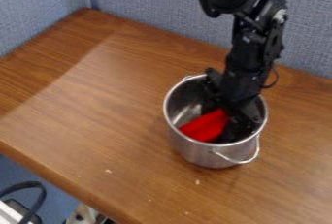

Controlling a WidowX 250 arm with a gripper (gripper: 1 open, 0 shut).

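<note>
A steel pot (188,145) with wire side handles stands on the wooden table (91,102), right of the middle. My black gripper (231,112) reaches down into the pot from above. A red object (204,124) lies tilted inside, at the gripper's fingers. The fingertips are mostly hidden in the pot, so what lies between them is unclear.
The left and back of the table are clear, up to grey fabric partitions. Beyond the near left edge are a black cable and some equipment at a lower level.
</note>
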